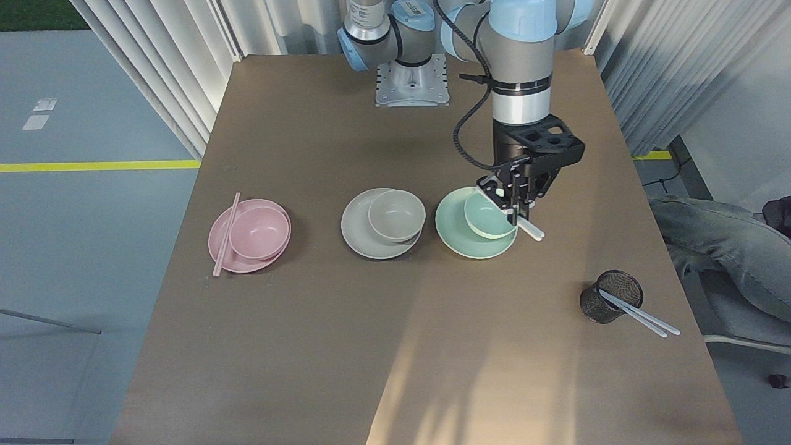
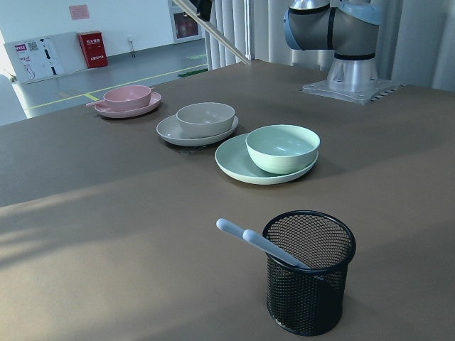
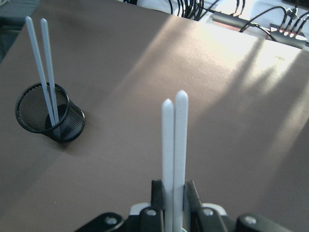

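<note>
My gripper (image 1: 519, 204) is shut on a pair of white chopsticks (image 3: 178, 145), hanging above the green bowl (image 1: 486, 215) on its green plate (image 2: 245, 174); in the wrist view they point forward, side by side. A black mesh cup (image 3: 67, 123) holding pale chopsticks (image 2: 277, 252) stands to the front right. The white bowl (image 1: 397, 211) on its plate (image 1: 359, 237) is in the middle. At the left, the pink bowl (image 1: 259, 230) sits on a pink plate (image 1: 245, 264) with pink chopsticks (image 1: 226, 233) across the plate's left side.
The table (image 1: 311, 348) has clear room across its front and back left. The arm's base plate (image 2: 345, 91) is at the back. Cables and power strips (image 3: 285, 36) show beyond the table in the wrist view. A seated person's leg (image 1: 734, 252) is beside the right edge.
</note>
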